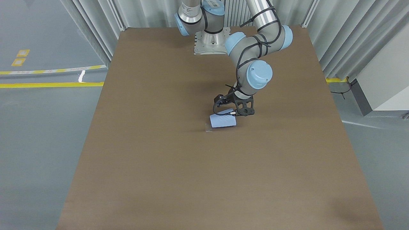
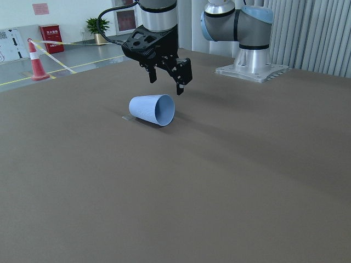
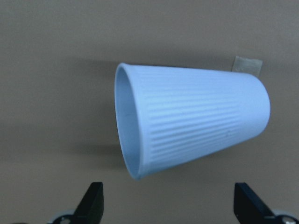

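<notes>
A light blue ribbed cup (image 1: pixel 223 122) lies on its side on the brown table (image 1: pixel 161 161). The left view shows the cup (image 2: pixel 147 107) with its open end to the right, and my gripper (image 2: pixel 166 85) just above it, open and empty. In the wrist view the cup (image 3: pixel 191 114) fills the middle, its opening to the left, and the two fingertips (image 3: pixel 97 200) show wide apart at the bottom edge. From the front, the gripper (image 1: pixel 234 107) partly covers the back of the cup.
A small clear patch (image 1: pixel 208 128) is on the table by the cup. The robot base (image 1: pixel 211 48) stands at the back edge, in front of grey curtains. The rest of the tabletop is clear.
</notes>
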